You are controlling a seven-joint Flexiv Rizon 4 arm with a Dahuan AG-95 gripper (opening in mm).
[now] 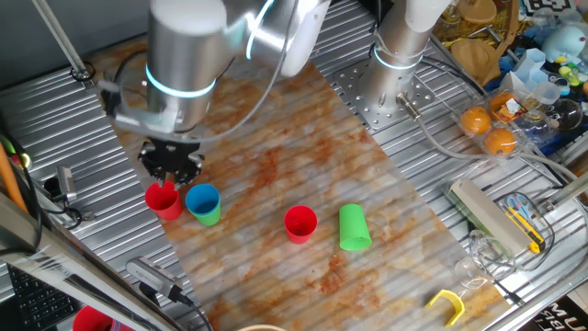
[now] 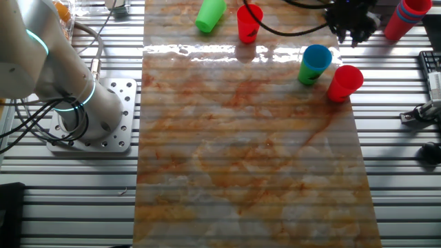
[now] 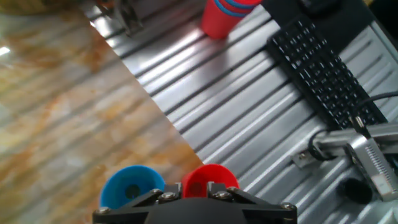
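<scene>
My gripper (image 1: pixel 172 175) is tilted above the red cup (image 1: pixel 164 201) near the left edge of the marbled board. In the wrist view, the fingertips (image 3: pixel 181 188) are apart by a narrow gap, and the red cup (image 3: pixel 214 177) shows behind them; whether they touch its rim cannot be made out. Right beside it stands a blue cup (image 1: pixel 203 198) nested in a green one, both upright. Farther along the board are another upright red cup (image 1: pixel 300 224) and a green cup (image 1: pixel 356 227) lying on its side.
A red cup stack with blue rims (image 3: pixel 222 17) stands off the board on the slatted metal table, near a keyboard (image 3: pixel 326 74). A bracketed device (image 1: pixel 154 275) sits by the board's edge. The middle of the board is clear.
</scene>
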